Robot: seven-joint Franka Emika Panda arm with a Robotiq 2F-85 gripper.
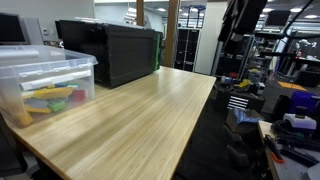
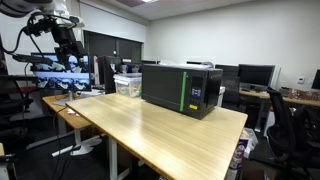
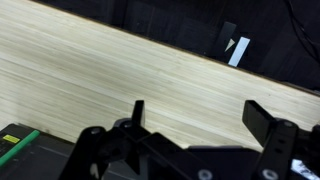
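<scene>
My gripper is open in the wrist view, its two black fingers wide apart with only bare wood surface below them. It hangs well above the table (image 3: 150, 90). In the first exterior view the arm (image 1: 240, 30) comes in at the upper right, over the table's edge. The second exterior view has the arm (image 2: 60, 40) at the upper left. A black microwave (image 2: 182, 88) with a green strip stands on the table, and its dark corner (image 3: 35, 155) shows at the lower left of the wrist view.
A clear plastic bin (image 1: 48, 90) with colourful items sits at the table's left, beside the microwave. The middle of the table is clear. Beyond the table's edge lies dark floor (image 1: 205, 150), with cables and equipment at the right.
</scene>
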